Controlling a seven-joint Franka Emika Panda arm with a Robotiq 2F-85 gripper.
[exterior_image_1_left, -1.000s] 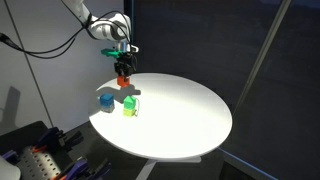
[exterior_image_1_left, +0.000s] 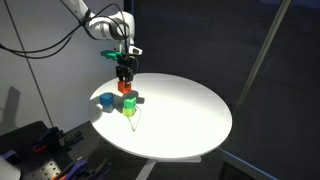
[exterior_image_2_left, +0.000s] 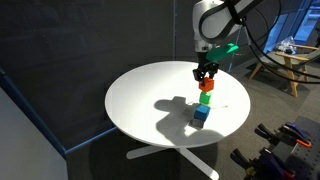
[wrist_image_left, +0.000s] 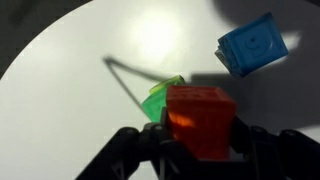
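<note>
A red block (wrist_image_left: 200, 122) is held between the fingers of my gripper (exterior_image_1_left: 124, 82), which is shut on it. In the first exterior view the red block (exterior_image_1_left: 124, 88) hangs over the back left of the round white table. Nearer the front stands a green block (exterior_image_1_left: 130, 103), with a yellow-green piece (exterior_image_1_left: 128, 112) just below it. A blue block (exterior_image_1_left: 106, 99) rests to their left. In the wrist view the red block partly covers the green block (wrist_image_left: 156, 100), and the blue block (wrist_image_left: 252, 44) lies clear at the upper right.
A thin, light strip (exterior_image_1_left: 136, 121) or line shows on the table beside the green block; I cannot tell what it is. Most of the tabletop away from the blocks is bare. A chair (exterior_image_2_left: 285, 66) stands behind the table in the second exterior view.
In the first exterior view the gripper and the red block have moved slightly downward and toward the front. The green and blue blocks stay where they were.
</note>
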